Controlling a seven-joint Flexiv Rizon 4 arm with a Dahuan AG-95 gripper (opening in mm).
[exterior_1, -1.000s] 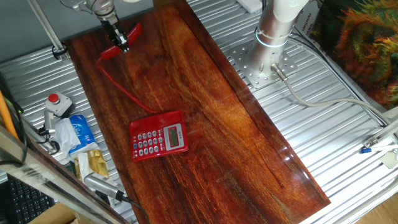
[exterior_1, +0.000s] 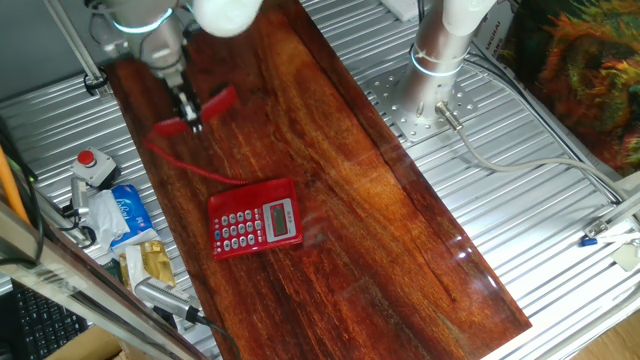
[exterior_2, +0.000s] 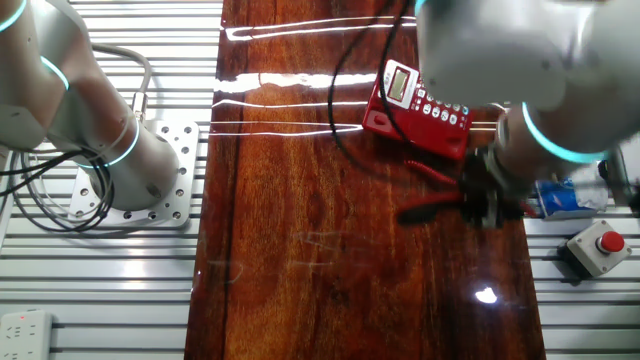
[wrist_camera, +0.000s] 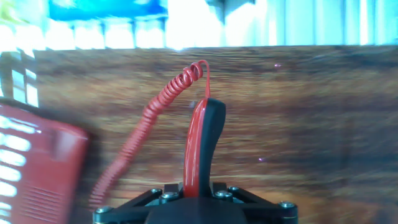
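A red telephone base with grey keys and a small display lies on the dark wooden table; its edge shows at the left of the wrist view. My gripper is shut on the red handset, which it grips around the middle, above the tabletop and apart from the base. In the wrist view the handset points away from the fingers, red on one side and black on the other. A coiled red cord runs from its far end back toward the base. The second exterior view shows the handset blurred.
A red emergency button box and a blue tissue pack lie off the table's left edge. The arm's base plate stands to the right on slatted metal. Most of the wooden table is bare.
The handset, held in my gripper, has moved closer to the telephone base. The cord hangs slacker now. The base has stayed put.
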